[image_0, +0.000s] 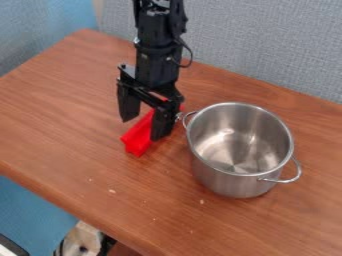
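My black gripper (146, 108) hangs open, fingers pointing down, over a red oblong object (138, 140) lying on the wooden table. One finger is at the upper left of the red object, the other at its right, partly covering it; whether they touch it I cannot tell. A steel pot (238, 150) with two handles stands just right of the red object.
The wooden table (60, 110) is clear on the left and at the front right. A grey textured wall (267, 45) runs along the back. The table's edge drops away at the lower left.
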